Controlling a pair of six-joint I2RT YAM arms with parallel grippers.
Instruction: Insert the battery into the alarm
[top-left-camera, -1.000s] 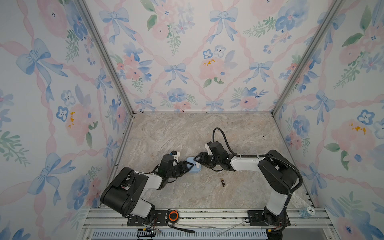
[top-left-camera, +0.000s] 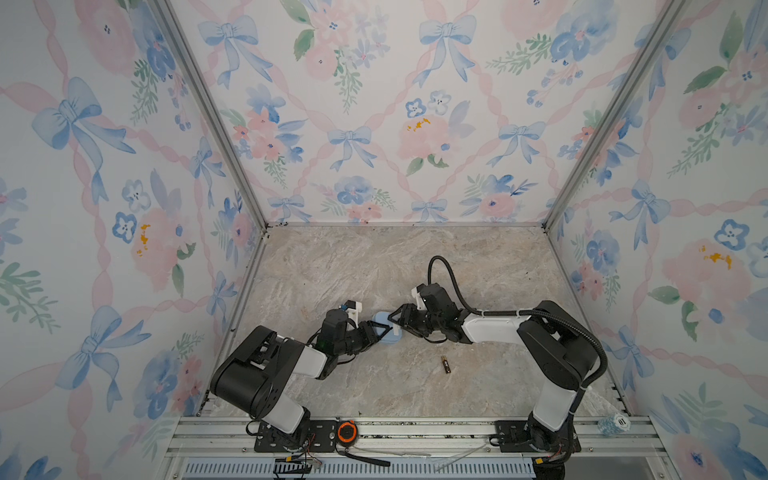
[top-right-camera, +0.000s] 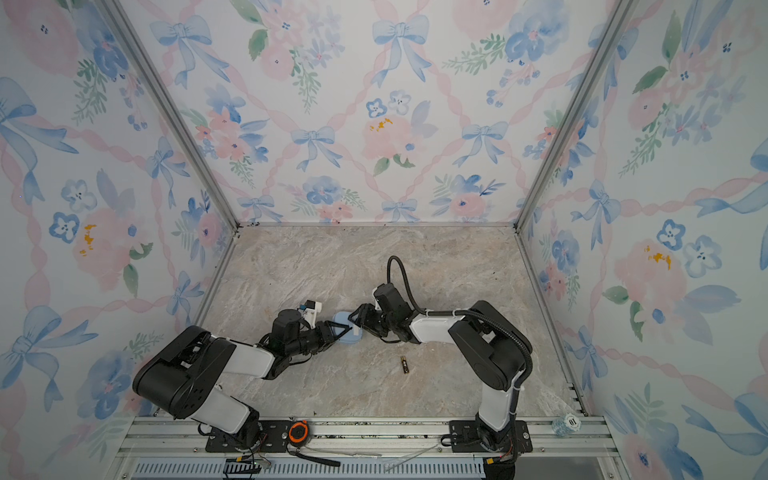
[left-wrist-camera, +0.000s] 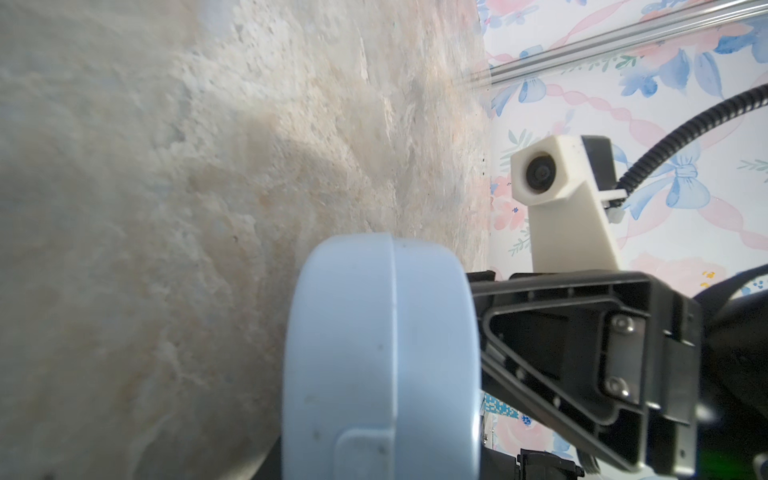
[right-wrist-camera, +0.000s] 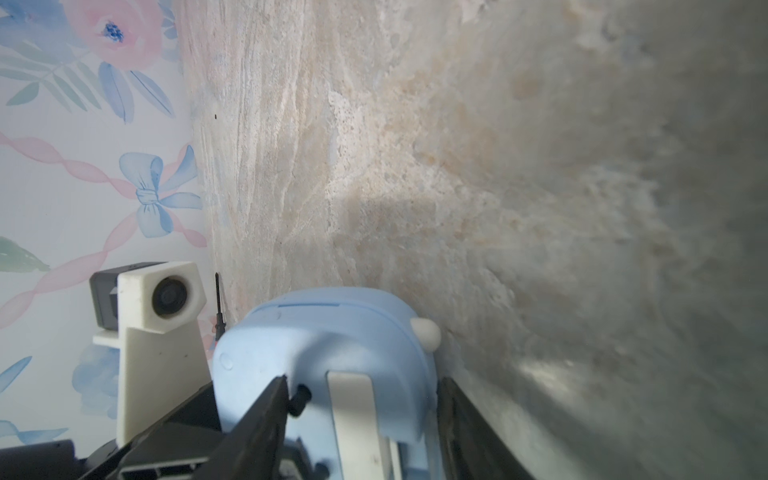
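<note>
The light-blue, rounded alarm is between both arms, with my left gripper shut on it; one dark left fingertip shows against its face in the right wrist view. In the left wrist view the alarm's edge fills the lower middle and hides the left fingers. A white strip runs along the alarm's face. My right gripper is at that face, its fingers apart on either side of the strip. The dark battery with a copper-coloured end lies on the table, nearer the front than the right gripper.
An orange-and-black round item rests on the front rail, and a clear object is at its right end. Open tabletop lies behind the arms. A black cable loops over the right gripper.
The left arm's elbow has shifted slightly right and toward the back. The right arm has moved a tiny bit right. The battery has stayed put.
</note>
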